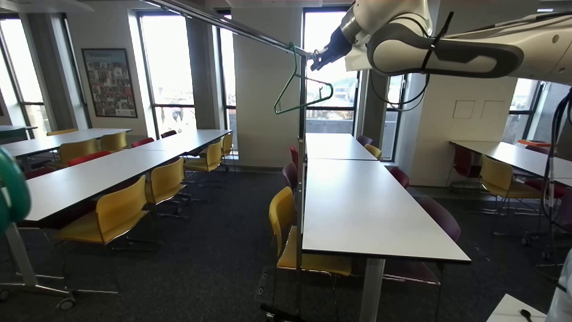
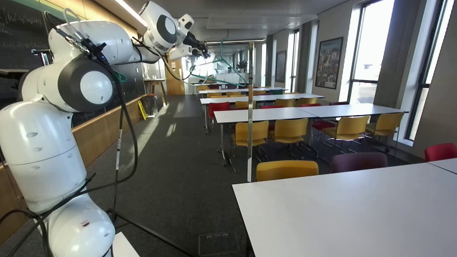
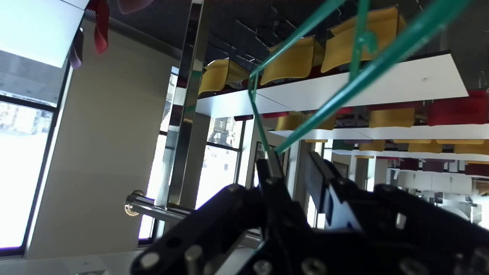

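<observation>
A green plastic hanger (image 1: 284,91) hangs by its hook over the end of the metal rail (image 1: 236,26), just left of the upright post (image 1: 301,177). To its right, close to the post top, is my gripper (image 1: 316,61), with a gap between its fingers and nothing clearly held. In the wrist view the hanger (image 3: 348,94) stretches away from the fingertips; its top lies close to the left finger (image 3: 270,172), and whether they touch is unclear. Exterior view 2 has the hanger (image 2: 233,68) beyond the gripper (image 2: 206,52). The hook is mostly hidden in the wrist view.
The rack's post (image 3: 183,114) and rail end (image 3: 135,203) are close beside the gripper. A white table (image 1: 364,204) stands below, with yellow chairs (image 1: 281,217) around it. Another green item (image 1: 13,188) appears blurred at the left edge. Open air surrounds the arm above the table.
</observation>
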